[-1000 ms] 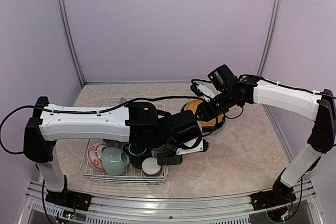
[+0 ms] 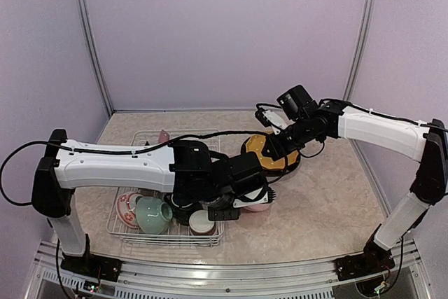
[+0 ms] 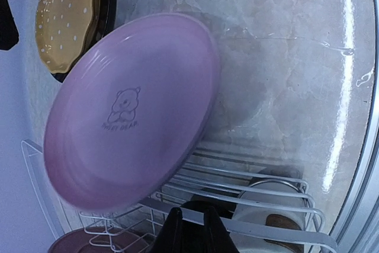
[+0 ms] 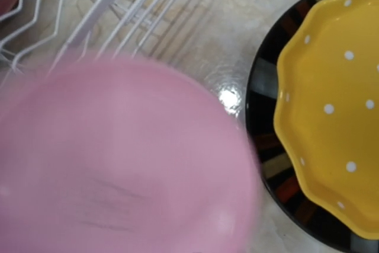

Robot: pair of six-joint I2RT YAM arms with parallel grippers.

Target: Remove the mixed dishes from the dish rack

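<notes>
In the left wrist view a pink plate (image 3: 133,111) with a bear print is tilted, its lower edge by the rack rail. My left gripper is shut below it, with nothing visible between its fingers. The plate's pink face (image 4: 130,164) fills the lower left of the right wrist view, blurred. My right gripper (image 2: 274,148) is over the yellow dish in the top view; it looks shut, and its fingers are hidden in its own wrist view. The white dish rack (image 2: 168,241) holds a green cup (image 2: 152,215), a red-patterned bowl (image 2: 127,208) and a white-topped cup (image 2: 202,223).
A yellow polka-dot dish (image 4: 331,111) rests on a black plate (image 4: 266,87), right of the rack. Another pink item (image 3: 89,240) stands in the rack. Counter space (image 2: 322,222) is bare at the front right. Both arms reach close together over the middle.
Pink that showed between the two grippers is now lower, under the left gripper in the top view. The right gripper has shifted slightly; the left arm has barely moved.
</notes>
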